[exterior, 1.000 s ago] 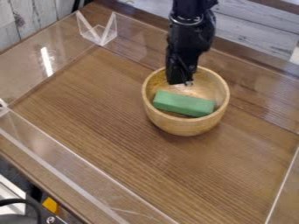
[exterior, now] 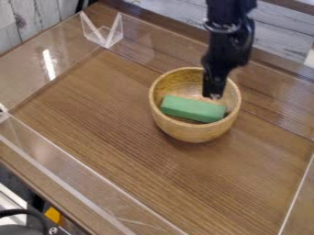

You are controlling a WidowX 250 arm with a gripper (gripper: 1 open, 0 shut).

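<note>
A round wooden bowl (exterior: 185, 130) stands right of the middle of the table, with a green block (exterior: 190, 109) lying inside it. My black gripper (exterior: 214, 90) hangs from the top over the back right of the bowl, its tip blurred against the bowl's inside. It looks shut, with nothing visible between its fingers.
The wooden table (exterior: 98, 138) is bare on the left and in front. A small clear V-shaped stand (exterior: 103, 32) stands at the back left. A white wall runs along the back, and clear edges line the sides.
My gripper has moved down and to the right, toward the back right part of the bowl. The bowl and green block look nearly unmoved.
</note>
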